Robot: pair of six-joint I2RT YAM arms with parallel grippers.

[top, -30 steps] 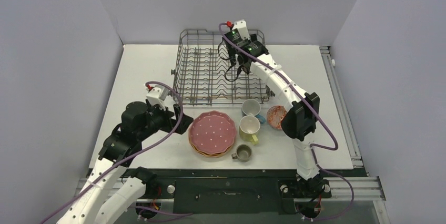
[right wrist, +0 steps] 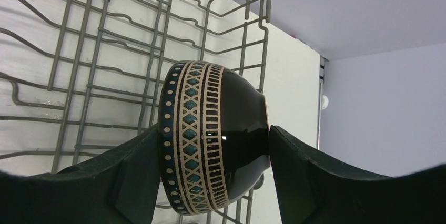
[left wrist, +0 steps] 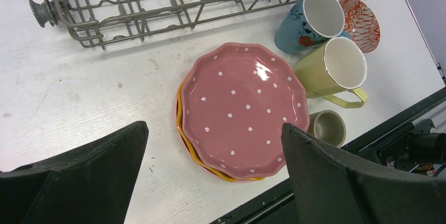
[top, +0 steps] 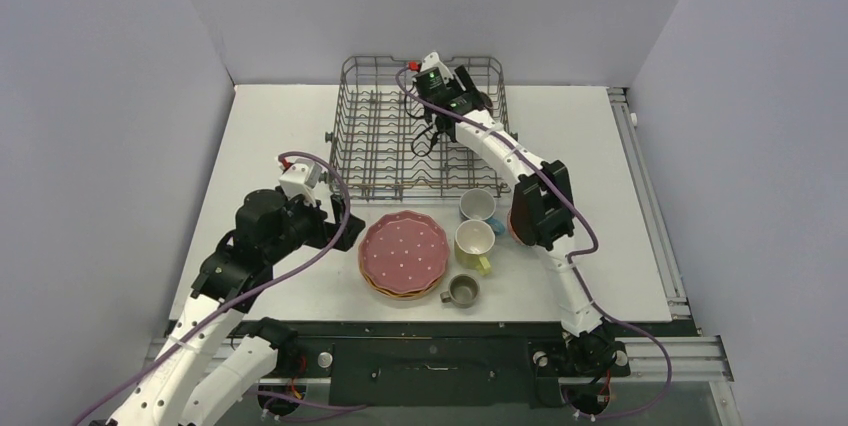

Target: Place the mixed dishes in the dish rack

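In the right wrist view a dark bowl (right wrist: 197, 137) with a patterned band stands on its side at the dish rack (right wrist: 79, 71). My right gripper has its fingers on either side of the bowl, close against its rim and base; whether they grip it is unclear. Left of the plates, my left gripper stands open and empty. A stack of scalloped plates, pink dotted plate (left wrist: 244, 111) on top, lies before the rack. To its right are a blue cup (left wrist: 310, 21), a yellow-green mug (left wrist: 328, 71), a small grey cup (left wrist: 327, 128) and a red patterned bowl (left wrist: 360, 24).
The rack's (top: 365, 156) left part looks empty. White counter (top: 590, 146) is clear to the rack's right, and also to its left. My right forearm (top: 545, 206) reaches over the counter beside the cups, partly covering the red bowl.
My right arm has swung leftward, its gripper shifting left and slightly toward the front over the rack's right side. More of the red bowl is now covered. The left arm is almost still.
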